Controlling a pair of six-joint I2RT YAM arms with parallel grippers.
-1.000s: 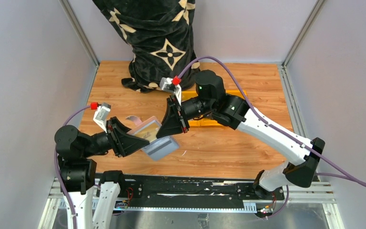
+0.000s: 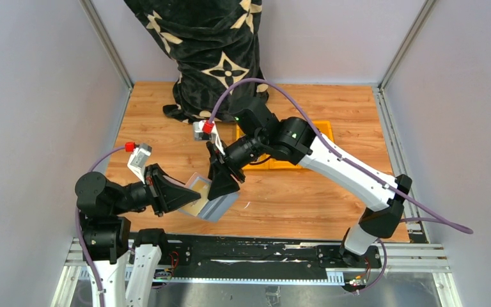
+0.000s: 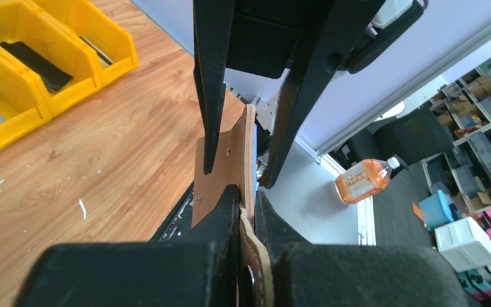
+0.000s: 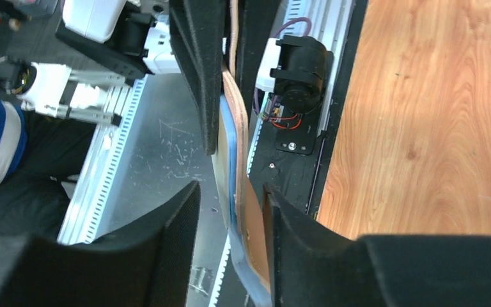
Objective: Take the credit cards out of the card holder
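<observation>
A card holder (image 2: 202, 201), tan leather with a light blue edge and a clear sleeve, is held between the grippers near the middle left of the table. In the left wrist view my left gripper is shut on it, its leather (image 3: 220, 166) standing upright. My right gripper has its fingers apart on either side of the holder, seen edge-on in the right wrist view; I cannot see them touching it. Separate cards cannot be told clearly.
Yellow bins (image 3: 70, 96) stand toward the back right of the table, partly under the right arm. A dark patterned cloth (image 2: 211, 64) covers the back middle. Bare wood (image 2: 307, 198) lies at the right front.
My right gripper has moved left and toward the front over the last second, around the holder. The holder's angle has shifted slightly, and my left arm has moved slightly.
</observation>
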